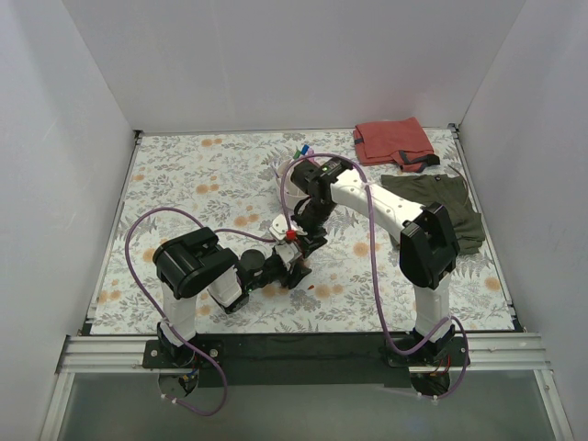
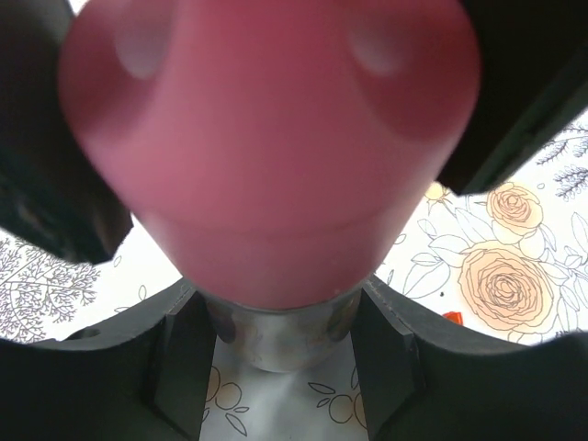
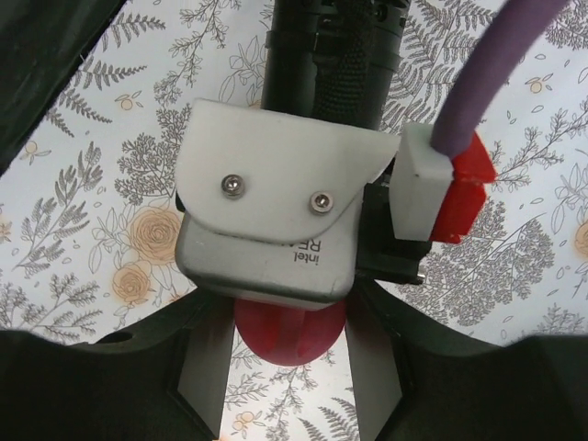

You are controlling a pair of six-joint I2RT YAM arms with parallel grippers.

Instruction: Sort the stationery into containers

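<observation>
A smooth pink object (image 2: 276, 165) with a silver end (image 2: 285, 342) fills the left wrist view; which stationery item it is, I cannot tell. My right gripper is shut on it, and its rounded red-pink end (image 3: 289, 333) shows between those fingers. At the silver end, my left gripper has a finger on either side; whether they press on it is unclear. The two grippers meet near the table's middle in the top view. A white container (image 1: 286, 190) holding pens stands behind them, partly hidden by the right arm.
A red folded cloth-like item (image 1: 393, 142) lies at the back right, with a dark olive one (image 1: 446, 204) in front of it. A small orange-red piece (image 2: 453, 318) lies beside the left gripper. Left and back-left table areas are clear. Purple cables loop over both arms.
</observation>
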